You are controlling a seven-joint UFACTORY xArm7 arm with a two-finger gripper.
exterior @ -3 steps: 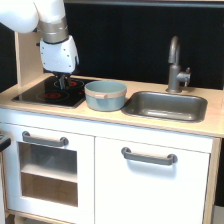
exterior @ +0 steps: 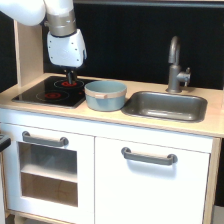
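Over the back of the black stove top [exterior: 50, 92] hangs my gripper [exterior: 71, 75], pointing down from the upper left. Its dark fingers are small against the dark background, so whether they are apart or together is unclear, and nothing can be made out between them. A blue-grey pot [exterior: 105, 96] with a brownish handle on its near side stands upright on the wooden counter, just right of the stove and apart from the gripper.
To the right of the pot lies a metal sink basin [exterior: 170, 105], with a tall grey faucet [exterior: 176, 68] behind it. Below the counter [exterior: 120, 121] are a windowed oven door [exterior: 48, 170] and a white cabinet door [exterior: 135, 190] with grey handles.
My gripper has shifted right and slightly up over the stove, toward the pot's side. The pot has not visibly moved.
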